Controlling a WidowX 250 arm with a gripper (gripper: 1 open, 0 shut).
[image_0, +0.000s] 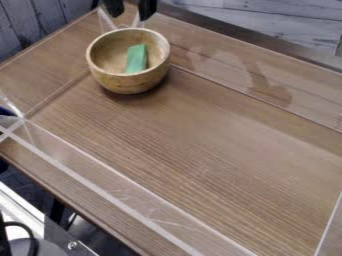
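Note:
A wooden bowl (115, 80) sits on the table near the top left, with a green block (136, 58) lying inside it. My black gripper (131, 10) is above the bowl at the top edge, mostly out of frame, its two fingertips apart with nothing visible between them.
The wooden tabletop (214, 160) is clear to the right and front of the bowl. Clear tape runs along its edges. A grey plank wall stands behind, and dark objects with a cable are at the bottom left beyond the table's edge.

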